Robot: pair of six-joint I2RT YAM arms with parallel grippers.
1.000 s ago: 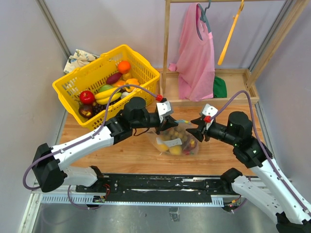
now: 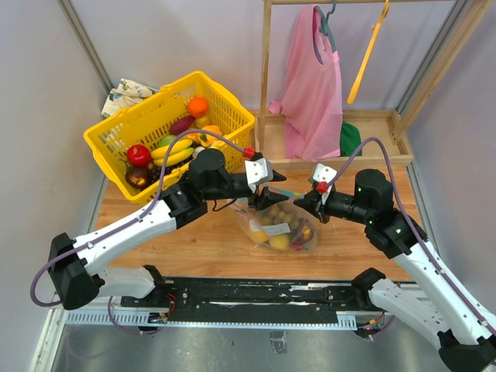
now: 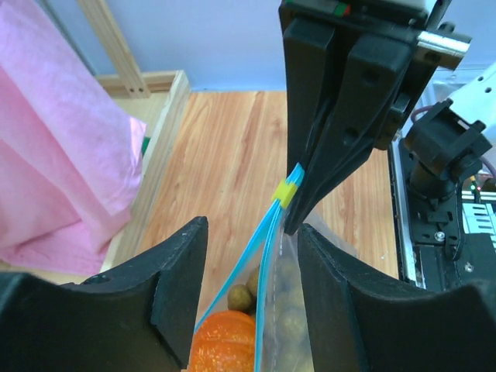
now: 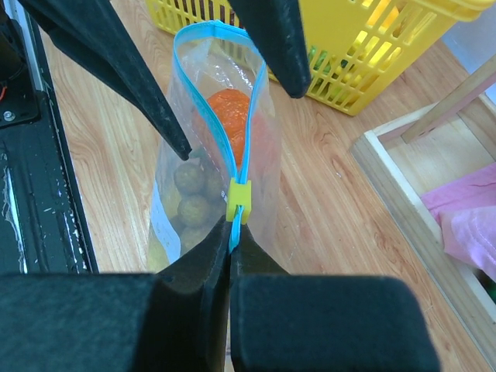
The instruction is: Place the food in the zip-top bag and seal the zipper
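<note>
A clear zip top bag (image 2: 280, 231) with a blue rim stands on the wooden table, holding several pieces of food, among them round brown items (image 4: 194, 209) and an orange one (image 4: 230, 112). My right gripper is shut on the end of the bag's blue rim, right beside the yellow slider (image 4: 239, 200). From there the mouth parts into two blue strips toward the far end. My left gripper stands open over the bag, its fingers on either side of the blue strips, not closed on them.
A yellow basket (image 2: 112, 167) of fruit and vegetables stands at the back left. Behind the bag is a wooden rack (image 2: 267, 139) with a pink garment (image 2: 314, 93) hanging from it. Bare table (image 2: 364, 248) shows around the bag.
My right gripper has moved left to the bag's end and gone from open to shut on the rim there. The left gripper, earlier closed at the rim, has opened.
</note>
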